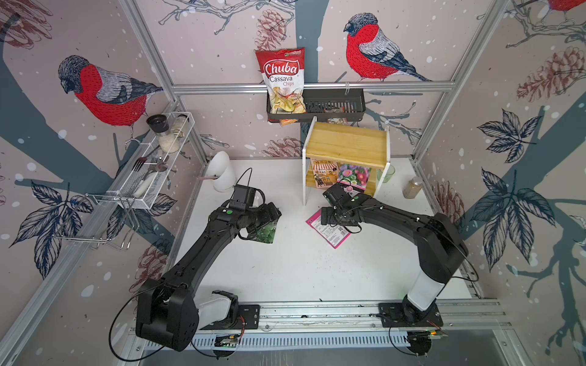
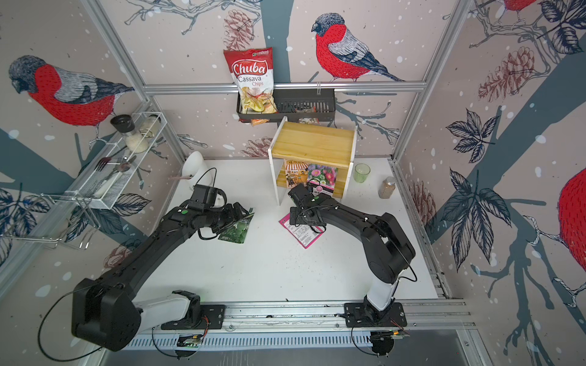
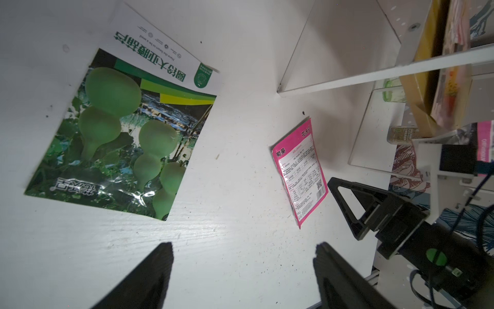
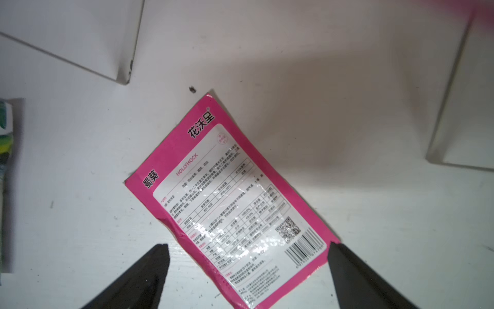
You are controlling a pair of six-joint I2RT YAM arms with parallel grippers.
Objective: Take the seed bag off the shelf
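A wooden shelf (image 1: 345, 141) holds upright packets on its lower board, one pink with flowers (image 2: 322, 174), one orange (image 2: 296, 172). A pink seed bag (image 4: 231, 206) lies flat on the table in front of it, back side up. A green gourd seed bag (image 3: 118, 144) lies further left. My right gripper (image 1: 329, 214) is open over the pink bag, its fingers framing the bag in the right wrist view, nothing between them. My left gripper (image 1: 269, 214) is open above the green bag, holding nothing.
A tall white pot (image 1: 222, 167) stands back left, a glass (image 2: 361, 172) and shaker (image 2: 387, 188) right of the shelf. A wire rack hangs on the left wall; a chip bag (image 1: 280, 73) sits in a basket above. The table's front is clear.
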